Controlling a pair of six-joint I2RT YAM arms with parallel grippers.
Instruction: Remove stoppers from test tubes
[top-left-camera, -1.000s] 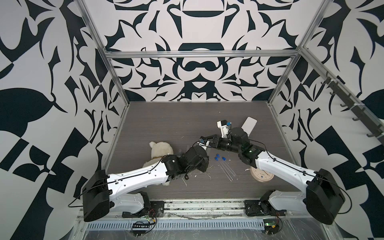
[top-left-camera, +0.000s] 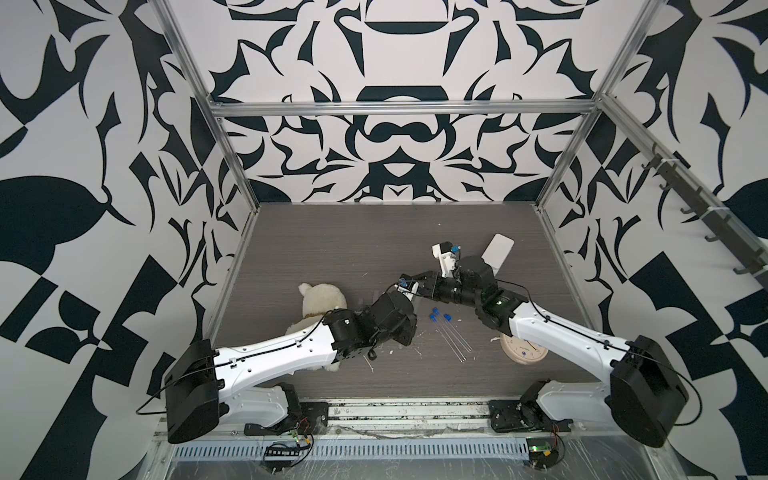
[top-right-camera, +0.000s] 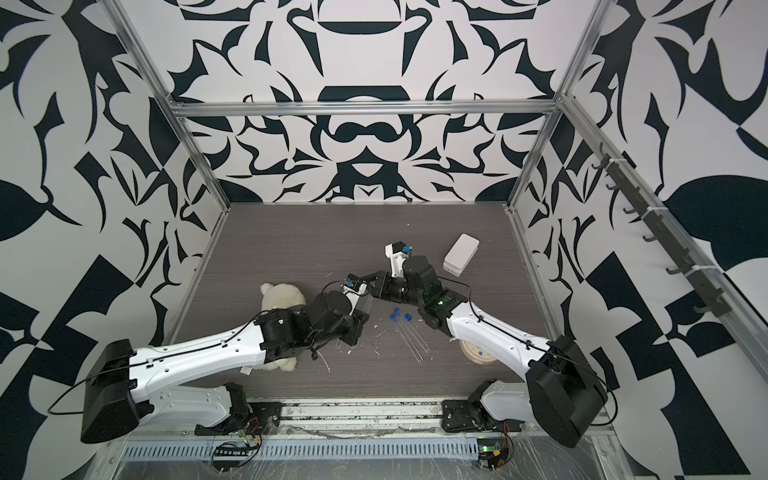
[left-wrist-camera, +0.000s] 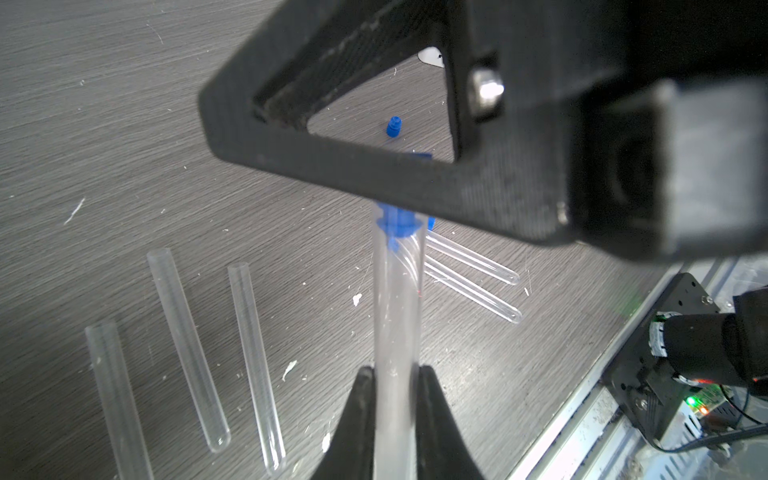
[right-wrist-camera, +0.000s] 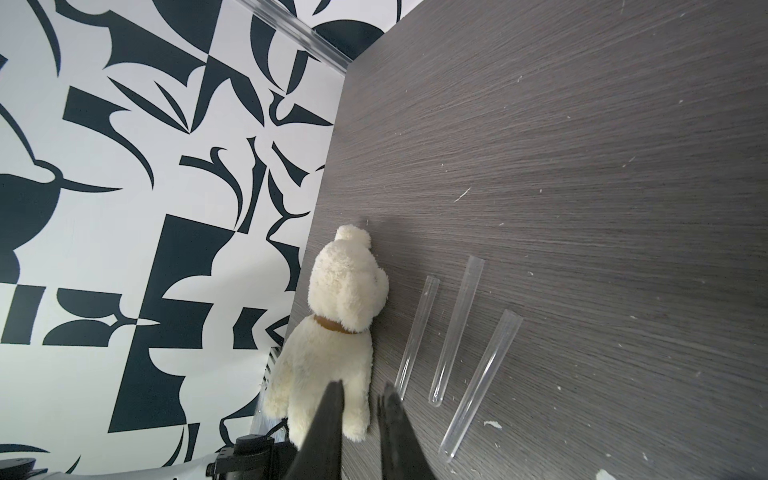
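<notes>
My left gripper is shut on an upright clear test tube (left-wrist-camera: 397, 312), its blue stopper (left-wrist-camera: 400, 220) pointing up. My right gripper has its black body crossing over that stopper in the left wrist view. A narrow gap shows between the right fingertips, but whether they touch the stopper is hidden. In the right wrist view, several open tubes without stoppers lie by the plush toy. Two more tubes lie with blue ends mostly behind my right gripper.
The cream plush toy (right-wrist-camera: 344, 336) lies at the table's left. A white box (top-right-camera: 461, 252) sits at the back right, and a round wooden piece (top-left-camera: 524, 349) is partly under the right arm. A small blue stopper (left-wrist-camera: 393, 126) shows on the table. The table's back is otherwise clear.
The right arm has shifted very slightly left. The left arm has stayed in place.
</notes>
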